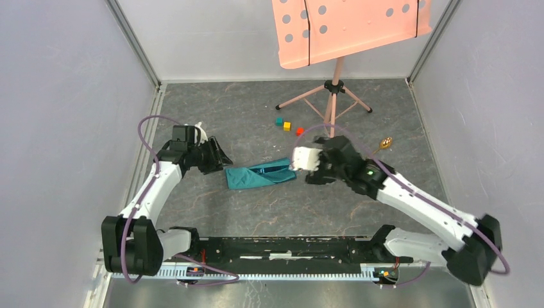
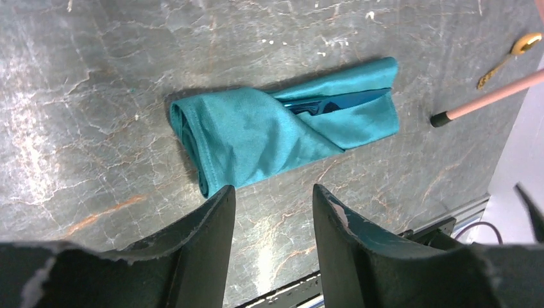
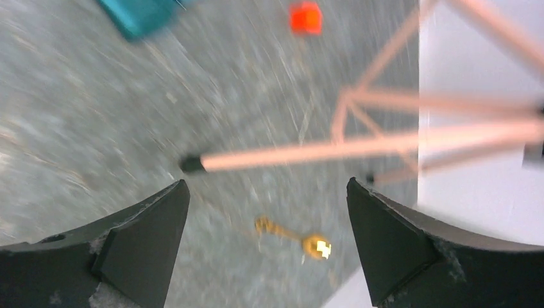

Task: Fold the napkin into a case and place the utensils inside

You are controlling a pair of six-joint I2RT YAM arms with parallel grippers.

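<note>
The teal napkin (image 1: 256, 176) lies folded long on the grey floor, with dark blue utensils (image 2: 308, 106) showing in its slot; its left part (image 2: 237, 141) is folded over. My left gripper hangs above and left of it, fingers apart, nothing between them. My right gripper is open and empty, raised to the right of the napkin and blurred by motion. A gold spoon (image 1: 385, 142) lies at the right.
Red (image 1: 299, 131), yellow (image 1: 287, 126) and teal (image 1: 279, 122) blocks sit behind the napkin. A pink music stand (image 1: 333, 102) stands at the back right. The front floor is clear.
</note>
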